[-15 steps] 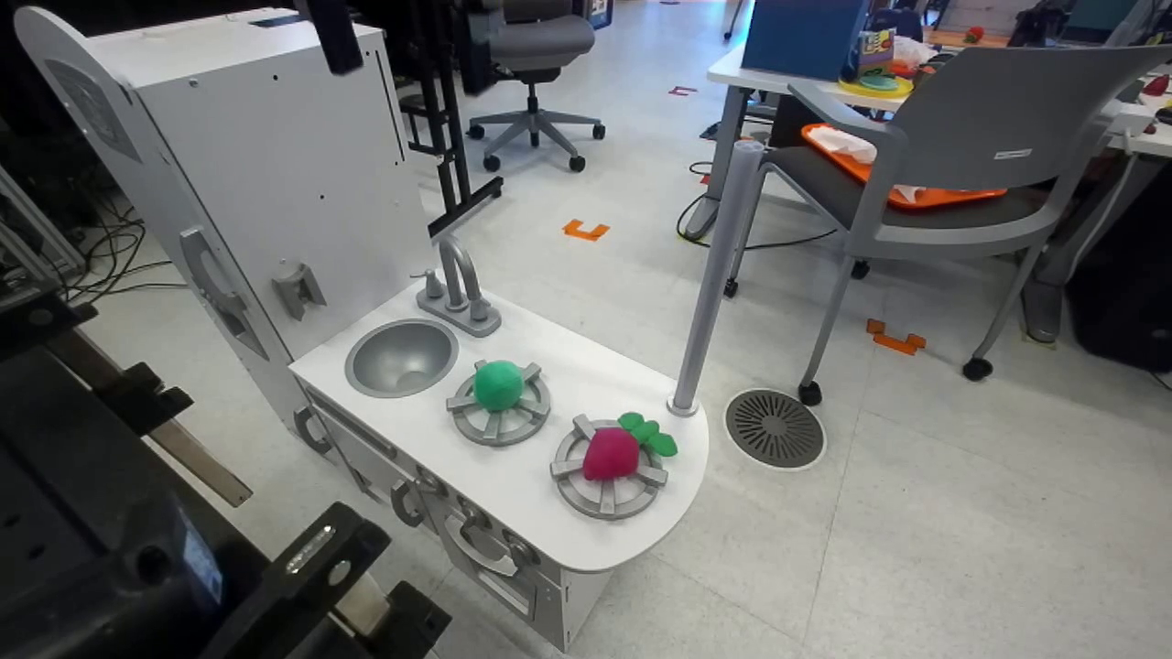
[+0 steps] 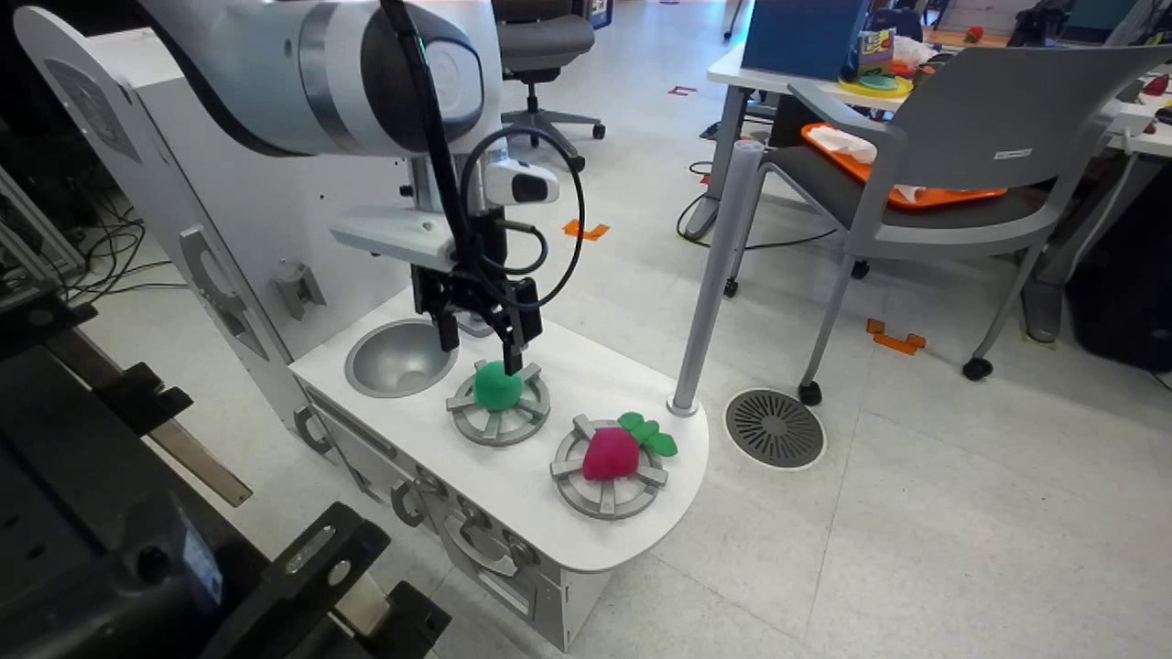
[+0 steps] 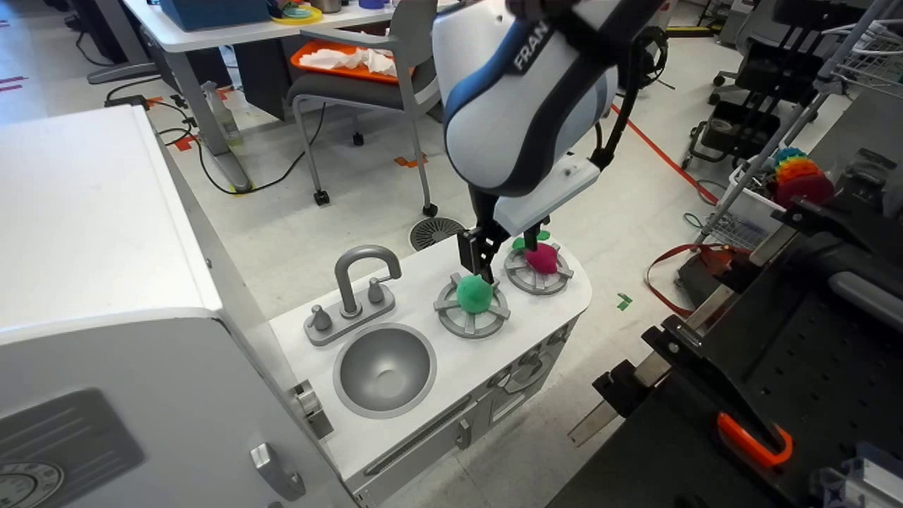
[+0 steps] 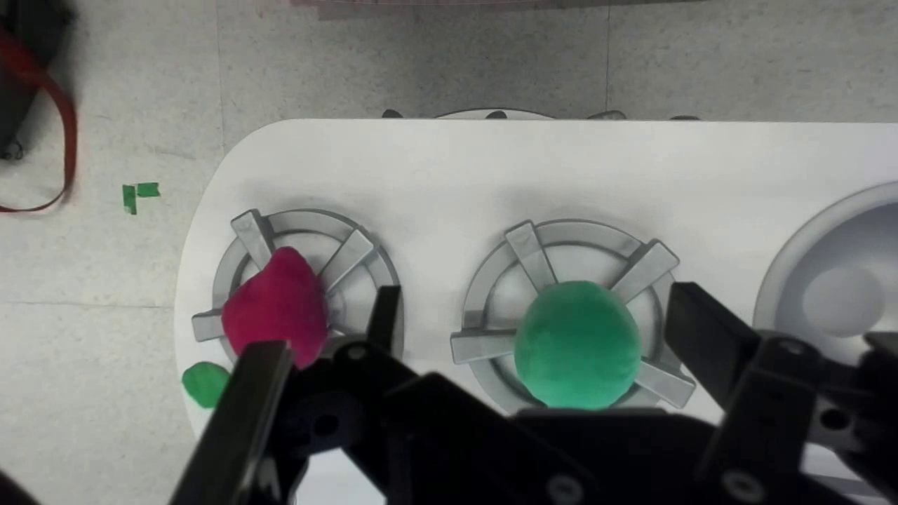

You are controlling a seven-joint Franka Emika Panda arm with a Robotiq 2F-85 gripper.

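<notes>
A round green object (image 2: 499, 386) rests on the burner nearer the sink. On the other burner lies a magenta, beet-like toy (image 2: 611, 454) with green leaves (image 2: 648, 434) hanging off one side. My gripper (image 2: 480, 345) points down above the green object, its fingers open. In the wrist view, the green object (image 4: 577, 345) appears between the spread fingers, nearer the right finger (image 4: 705, 337). Nothing is held. The magenta toy (image 4: 278, 307) is partly covered by the left side of the gripper in that view.
A grey sink (image 3: 386, 370) and faucet (image 3: 360, 283) stand beside the burners, next to a tall white cabinet (image 2: 297, 198). A grey post (image 2: 714, 286) rises at the counter's back edge. The counter's front strip is bare.
The arm has come down into exterior view 1 from above, and the gripper now hangs over the green object. It hides most of the faucet there. Both toys stay in place.
</notes>
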